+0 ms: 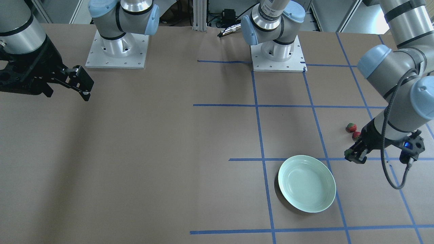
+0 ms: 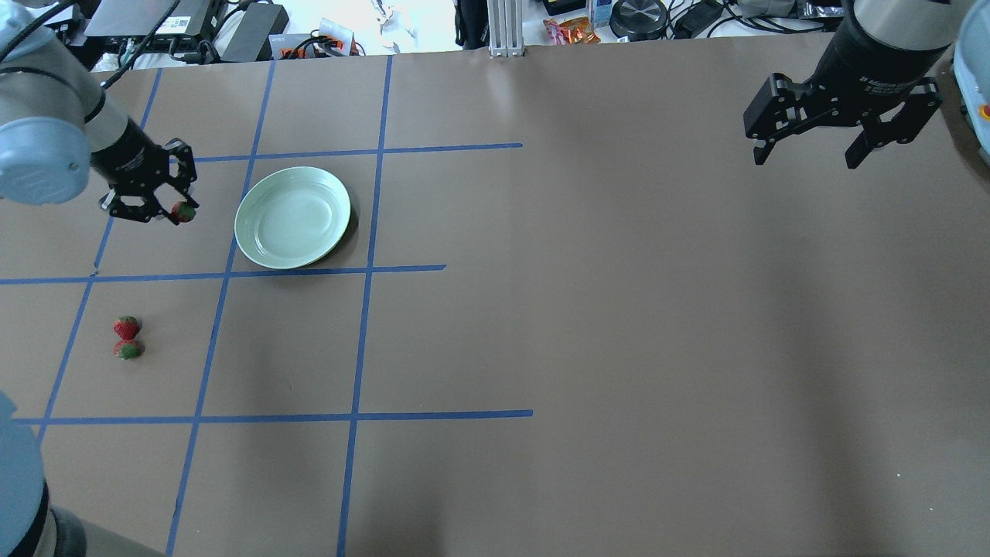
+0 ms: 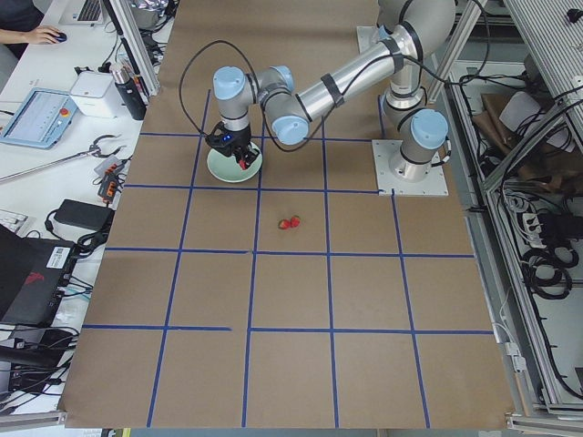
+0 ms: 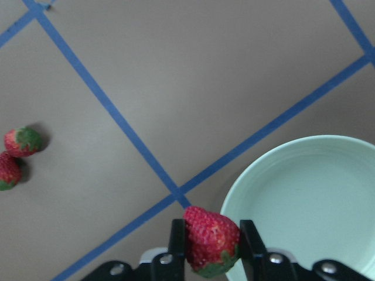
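Observation:
My gripper is shut on a strawberry (image 4: 210, 234), which it holds up just beside the pale green plate (image 4: 310, 199). In the top view that strawberry (image 2: 184, 210) sits between the fingertips, left of the plate (image 2: 292, 218). Two more strawberries (image 4: 22, 141) lie touching or nearly touching on the table's grid of blue tape; in the front view they (image 1: 351, 127) are partly behind my wrist.
A second black gripper (image 2: 840, 116) on another arm hangs at the top right of the top view. Further arm bases stand at the back in the front view. The middle of the table is bare.

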